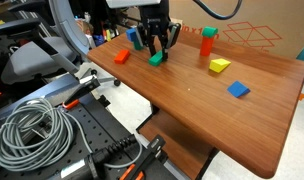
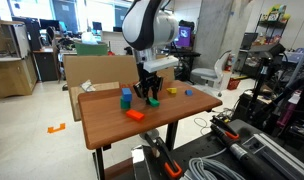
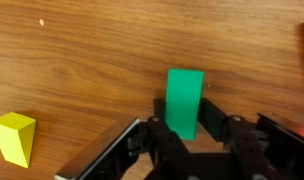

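Observation:
A green block (image 3: 184, 92) lies on the wooden table, long side upright in the wrist view. My gripper is low over its near end, one dark fingertip on either side. The fingers stand part open; whether they touch the block is hard to tell. From the first exterior view, the green block (image 1: 155, 60) shows just under the fingers.
A red block (image 1: 122, 57) and a blue block (image 1: 137, 38) stand left of the gripper. On the right are a red block (image 1: 207, 46) with green on top, a yellow block (image 1: 219, 65) and a flat blue block (image 1: 238, 89). The table's near right is clear.

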